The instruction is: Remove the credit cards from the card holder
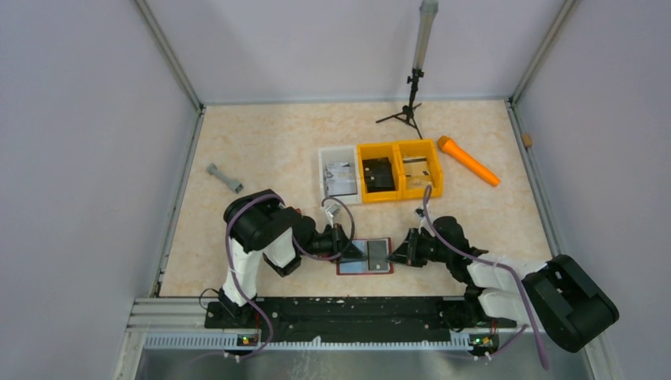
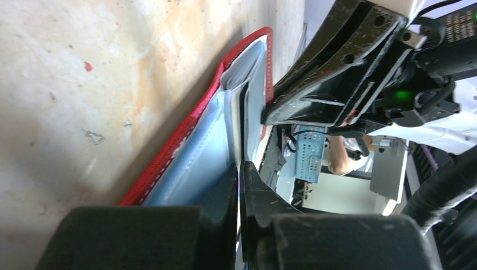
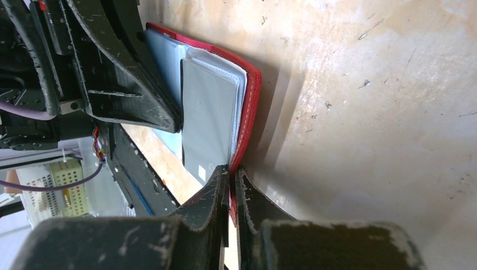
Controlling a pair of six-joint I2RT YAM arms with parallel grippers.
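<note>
The card holder (image 1: 378,255), with a red border, blue inner sleeves and a grey flap, lies open on the table. Its red edge (image 3: 247,112) and card slots (image 2: 242,84) show in the wrist views. My left gripper (image 1: 352,252) is over its left half, fingertips (image 2: 247,174) close together at the slot's edge; whether anything is between them cannot be told. My right gripper is shut at the red edge on the right side, the thin rim at its fingertips.
A white bin (image 1: 324,174) and yellow bins (image 1: 399,192) stand behind. An orange microphone (image 1: 471,162) lies back right, a grey object (image 1: 224,178) at left, a tripod (image 1: 407,111) at the back. Table space in between is clear.
</note>
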